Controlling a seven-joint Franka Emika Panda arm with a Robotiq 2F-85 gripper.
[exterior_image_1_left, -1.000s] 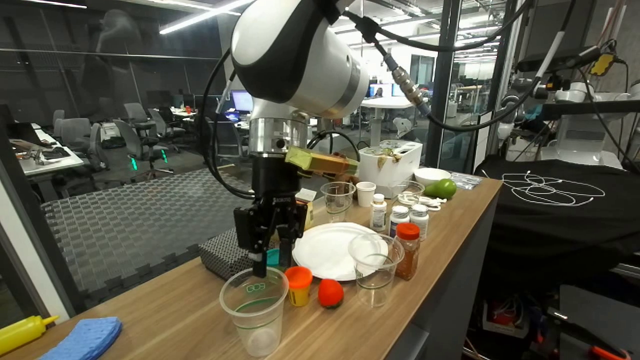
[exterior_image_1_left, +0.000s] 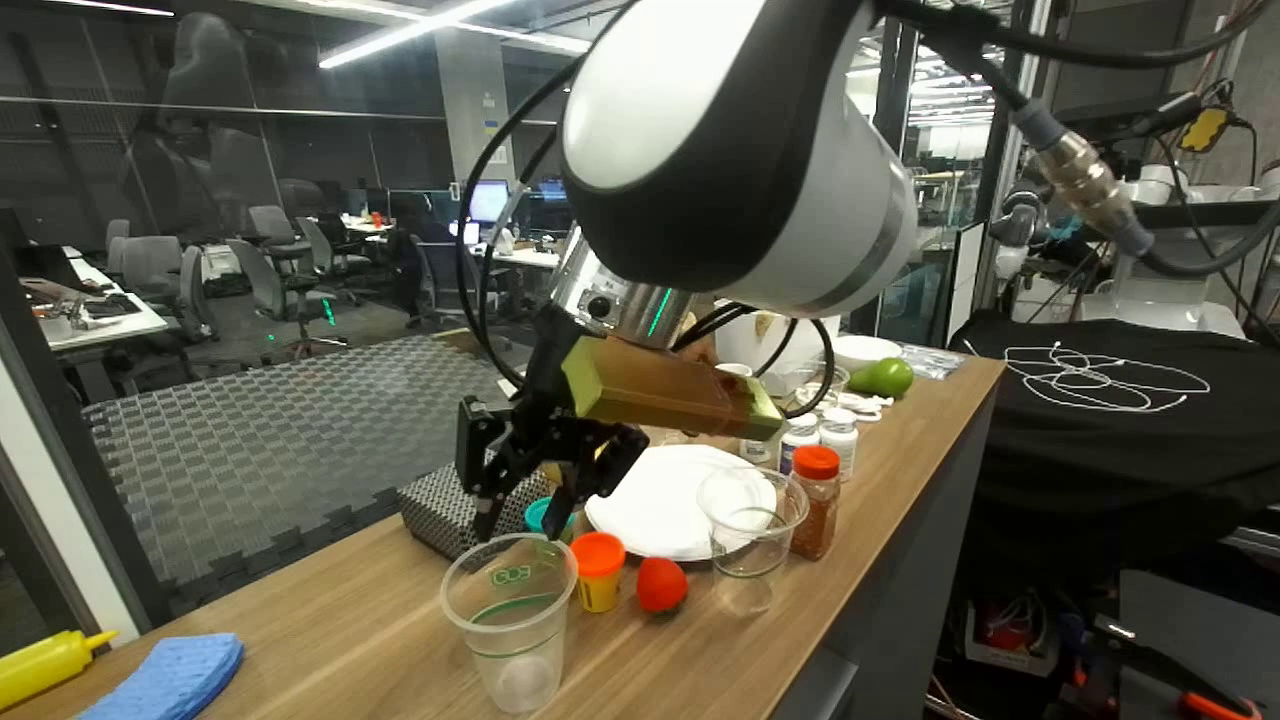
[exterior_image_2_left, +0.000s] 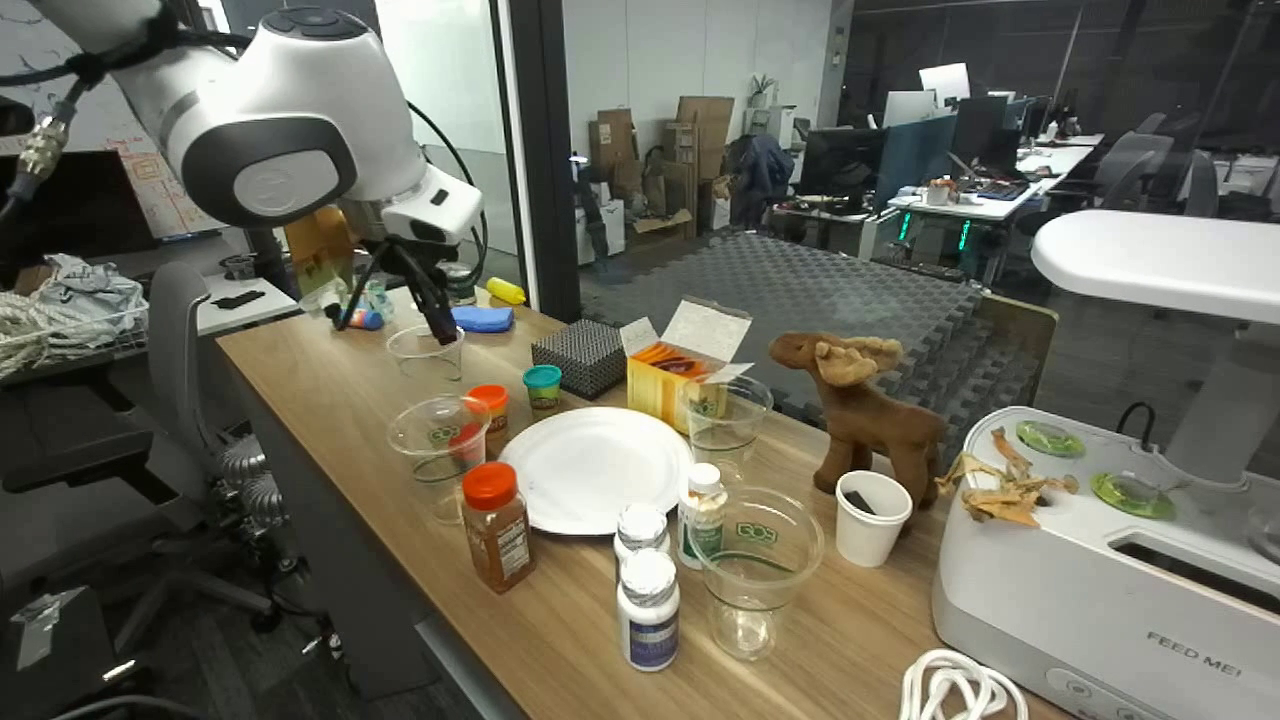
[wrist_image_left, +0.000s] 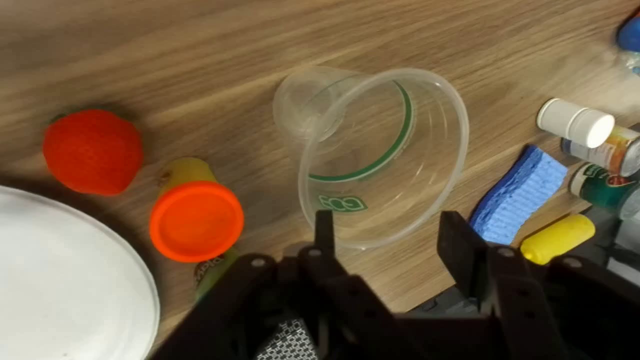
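An empty clear plastic cup (exterior_image_1_left: 510, 630) with a green band stands upright near the front of the wooden counter. My gripper (exterior_image_1_left: 521, 523) hangs tilted at its far rim, fingers apart and nothing held between them. Seen from the wrist, the cup (wrist_image_left: 384, 162) lies just beyond the gripper; the left fingertip overlaps the rim by the green logo, while the right one is outside the rim. Whether either finger touches the cup I cannot tell. In exterior view 2 the gripper (exterior_image_2_left: 393, 329) is above this same cup (exterior_image_2_left: 426, 360).
Close by the cup are an orange-lidded tub (exterior_image_1_left: 599, 571), a red ball-like item (exterior_image_1_left: 661, 584) and a second clear cup (exterior_image_1_left: 752, 540). Behind them lie a white plate (exterior_image_1_left: 654, 498) and a dark patterned box (exterior_image_1_left: 446, 504). Bare counter separates the cup from the blue sponge (exterior_image_1_left: 168, 678).
The arm's upper part has swung right and nearer in exterior view 1, tilting the gripper from nearly upright. Its fingertips appear farther apart and slightly higher. The cup looks nearly unmoved.
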